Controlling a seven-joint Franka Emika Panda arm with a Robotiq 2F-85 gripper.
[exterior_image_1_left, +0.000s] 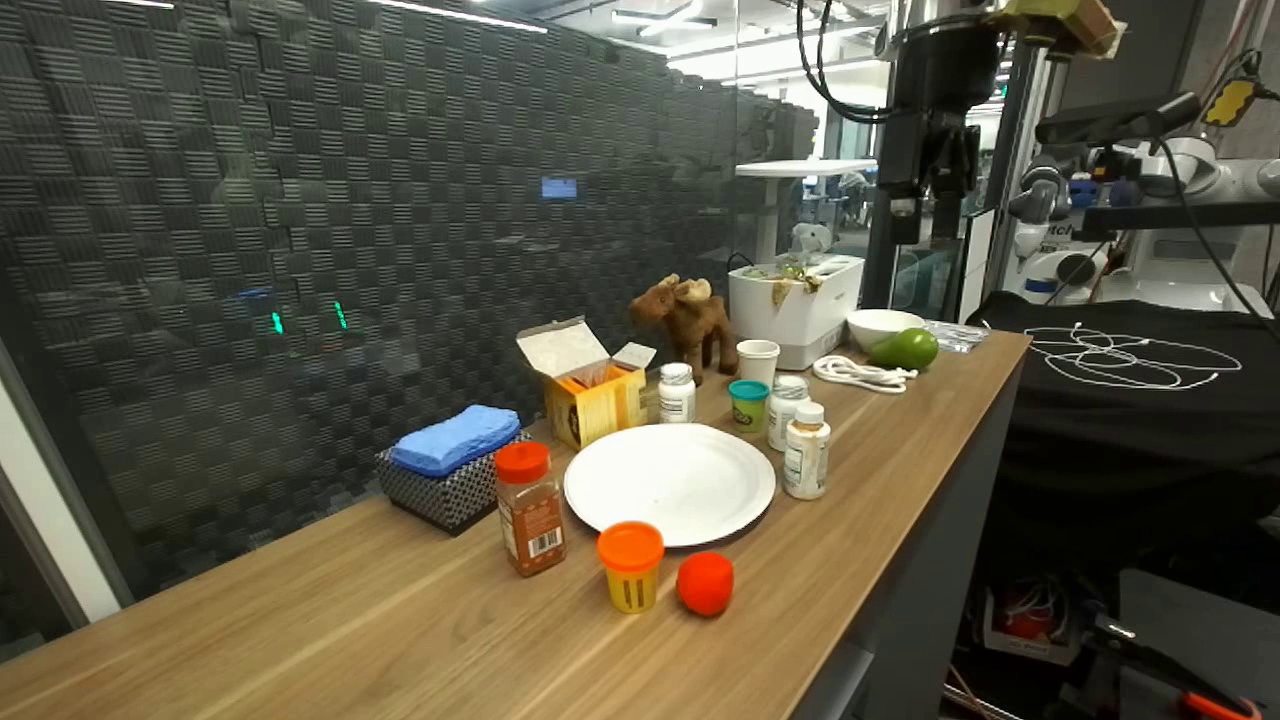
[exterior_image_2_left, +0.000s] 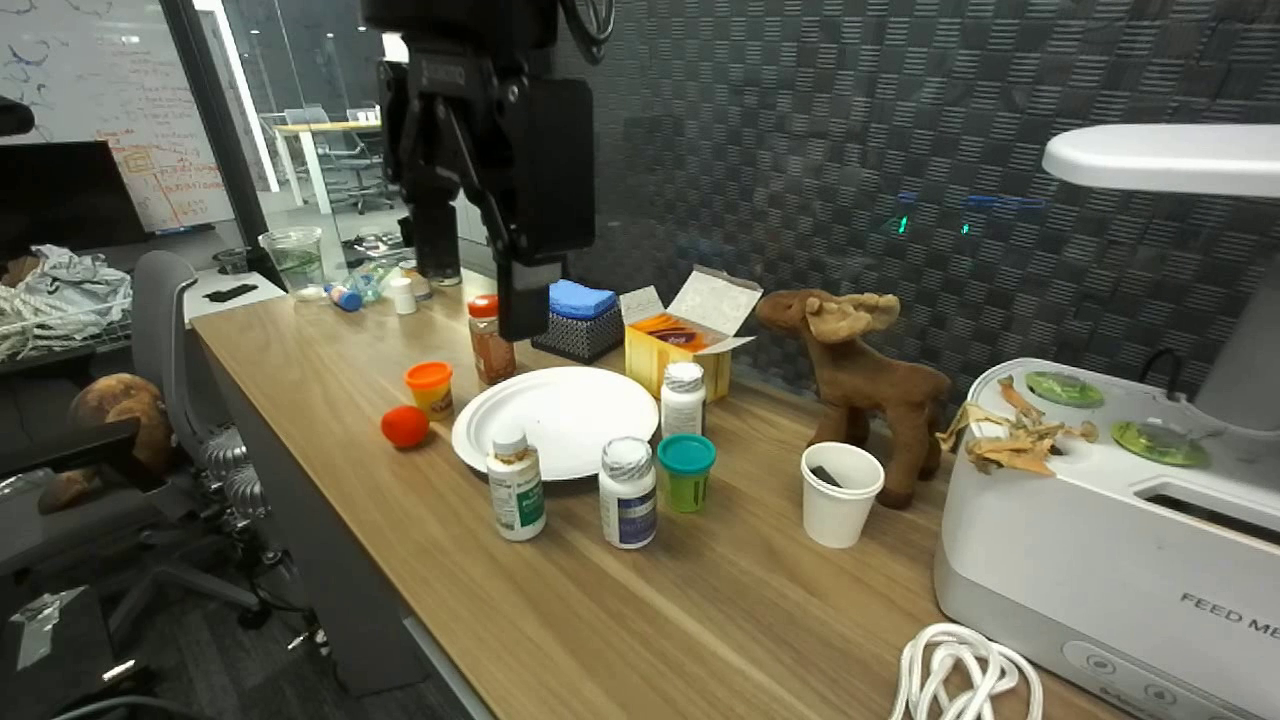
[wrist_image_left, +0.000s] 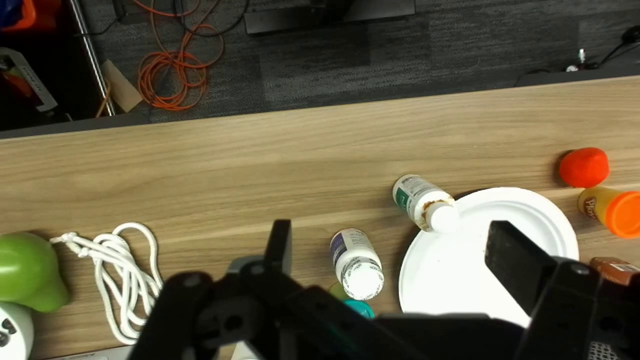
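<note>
High above the wooden counter hangs my gripper, open, its two fingers well apart with only air between them. A white paper plate (exterior_image_1_left: 672, 480) lies empty on the counter. Near its edge stand white pill bottles, one with a green label (exterior_image_2_left: 517, 486) and one with a purple label (exterior_image_2_left: 629, 494). A tub with a teal lid (exterior_image_2_left: 685, 472) stands beside them. At the plate's other side are a red ball-like object (exterior_image_1_left: 704, 584), a yellow tub with an orange lid (exterior_image_1_left: 631, 568) and a red-capped spice jar (exterior_image_1_left: 529, 510).
Behind the plate are an open yellow box (exterior_image_1_left: 596, 403), a blue cloth (exterior_image_1_left: 457, 440) on a dark box and a brown plush moose (exterior_image_2_left: 858, 372). A paper cup (exterior_image_2_left: 839, 494), white cord (wrist_image_left: 126, 276) and white planter (exterior_image_2_left: 1104, 528) stand farther along. Bare counter runs along the front edge.
</note>
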